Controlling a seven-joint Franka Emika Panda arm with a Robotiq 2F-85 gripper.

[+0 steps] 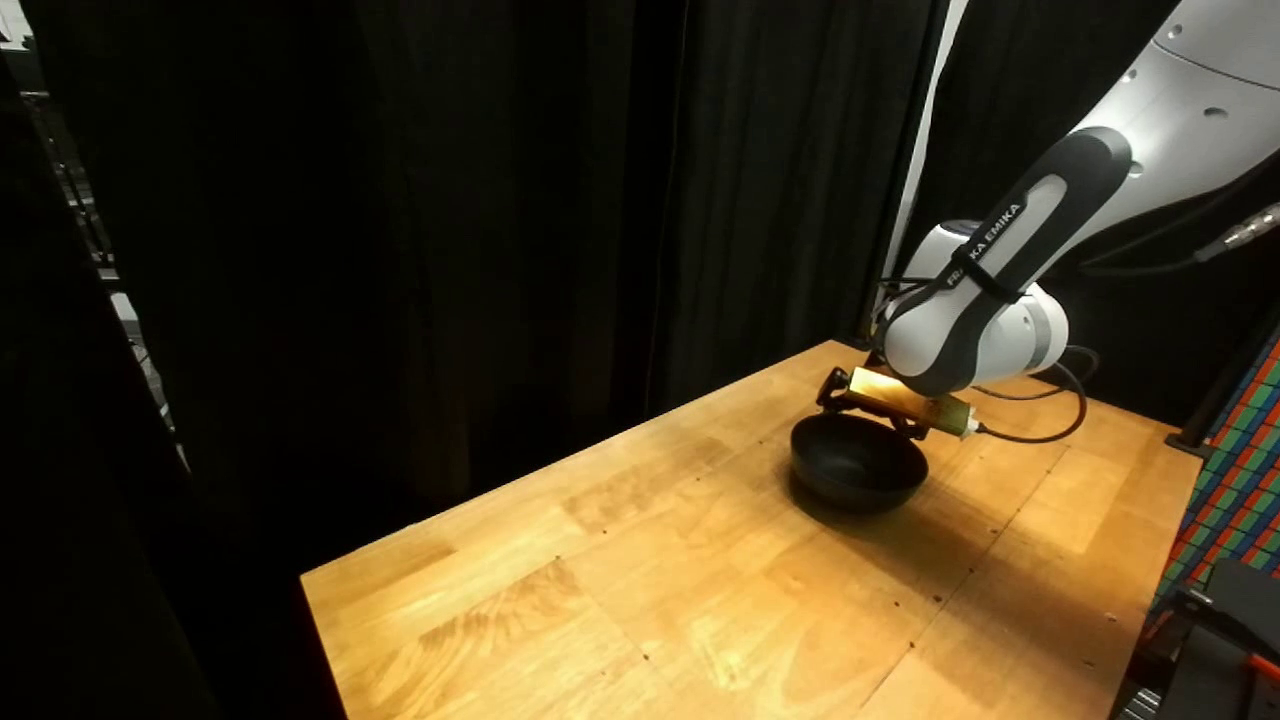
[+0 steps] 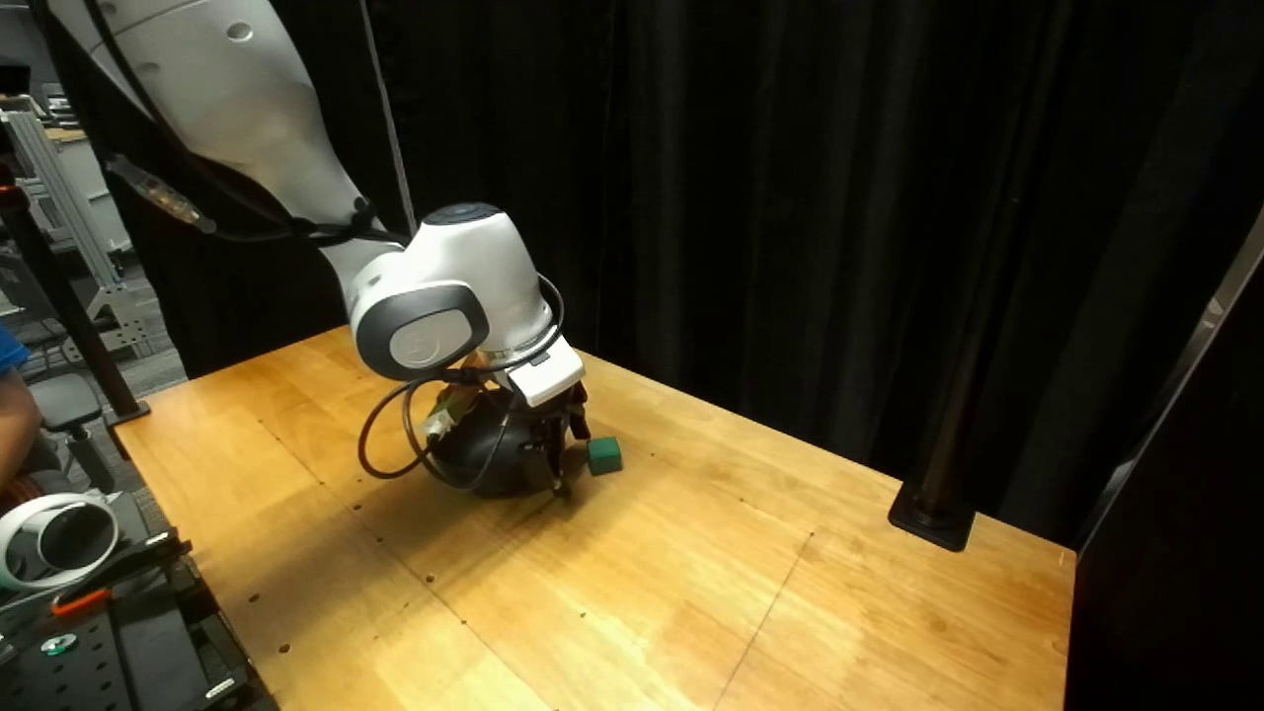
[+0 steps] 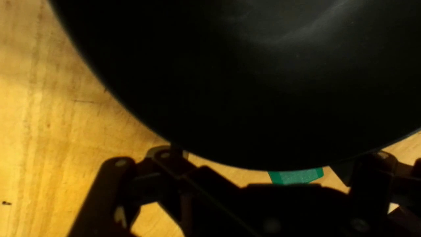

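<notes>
A black bowl stands upright on the wooden table; in the wrist view the bowl fills the upper part and hides the fingertips. My gripper is low beside its rim, on the far side in exterior view 1. Its fingers are spread wide, seen at left and right of the wrist view, with no object visibly clamped. A small green block lies on the table close to the gripper in exterior view 2. In the wrist view, part of the green block shows just past the bowl's rim, between the fingers.
Most of the table is bare. Black curtains hang behind it. A dark post base sits at the table's far edge in exterior view 2. A cable loops beside the hand.
</notes>
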